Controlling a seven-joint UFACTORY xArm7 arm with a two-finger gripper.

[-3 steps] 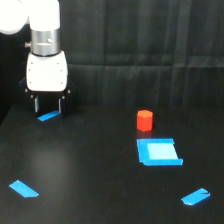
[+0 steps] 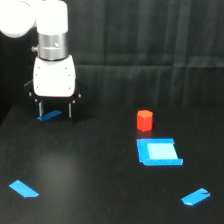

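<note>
At the upper left, my gripper [image 2: 55, 107] hangs low over the black table with its two thin dark fingers spread wide. It stands open, and nothing shows between the fingers except a strip of blue tape [image 2: 49, 116] on or near the table behind them. A red block [image 2: 145, 121] sits upright to the right of the middle, well apart from the gripper. Just in front of the block lies a white square with a blue tape border [image 2: 143, 152].
More blue tape lies at the front left [image 2: 24, 188] and a further blue tape piece at the front right [image 2: 196, 197]. A black curtain [image 2: 140, 60] closes off the back. The middle of the table is clear.
My gripper has come lower and slightly to the right. Its fingers are spread in both frames. The red block and the tape have not moved.
</note>
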